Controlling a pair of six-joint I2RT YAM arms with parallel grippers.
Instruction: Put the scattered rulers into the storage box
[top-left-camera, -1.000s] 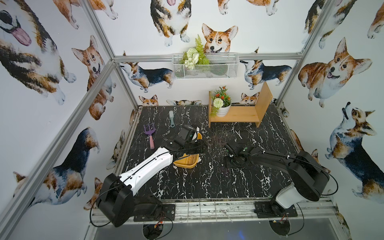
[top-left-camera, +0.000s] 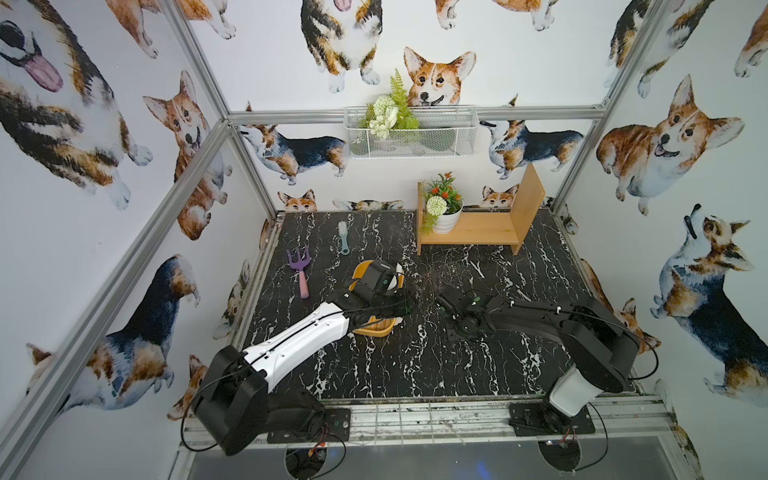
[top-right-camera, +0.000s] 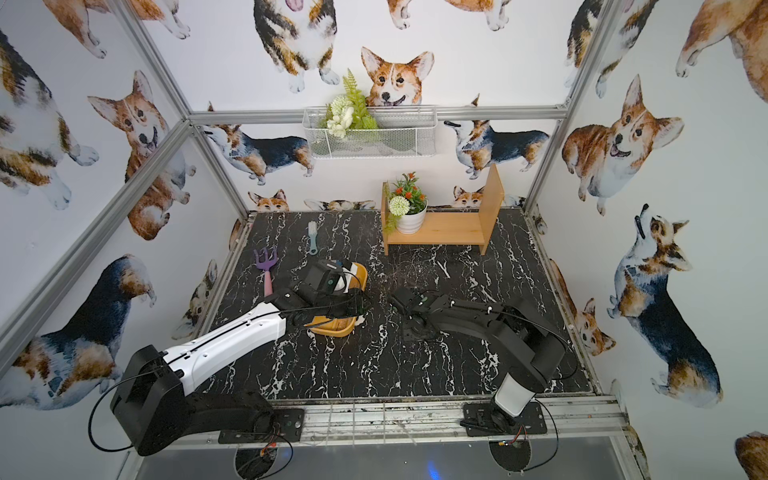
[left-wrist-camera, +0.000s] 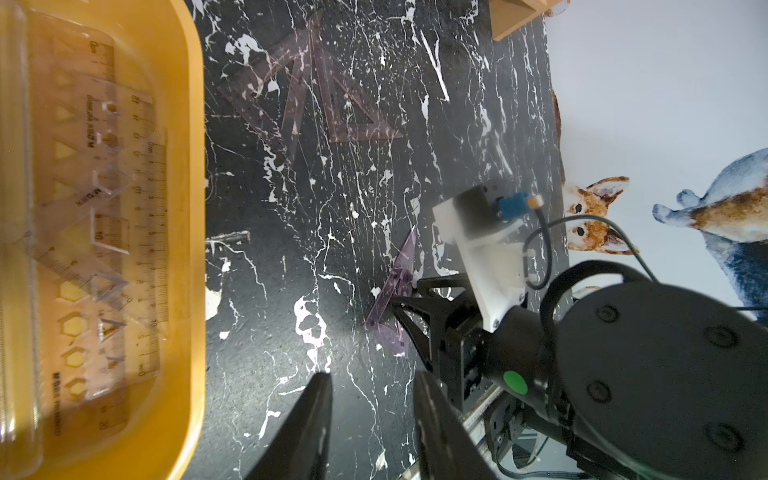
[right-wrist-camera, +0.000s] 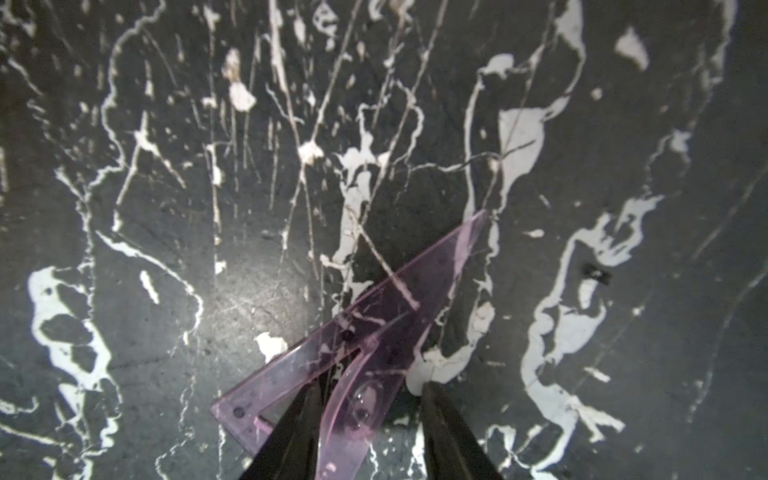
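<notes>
The yellow storage box (left-wrist-camera: 189, 240) holds several clear rulers (left-wrist-camera: 104, 240) and sits under my left arm. My left gripper is open above the marble table just beside the box, nothing between its fingers. Two clear triangle rulers (left-wrist-camera: 352, 120) lie on the table farther from it. My right gripper is part open, pointing down over a purple triangle ruler (right-wrist-camera: 424, 272), with a second purple piece apparently overlapping it; whether the fingertips touch it I cannot tell.
A wooden shelf (top-left-camera: 480, 232) with a potted plant (top-left-camera: 442, 204) stands at the back right. A purple fork (top-left-camera: 301, 268) and a small light-blue tool (top-left-camera: 344, 238) lie at the back left. The right side of the table is fairly clear.
Over the last second my right gripper has moved leftward, toward the box, and my left arm has shifted slightly to the right.
</notes>
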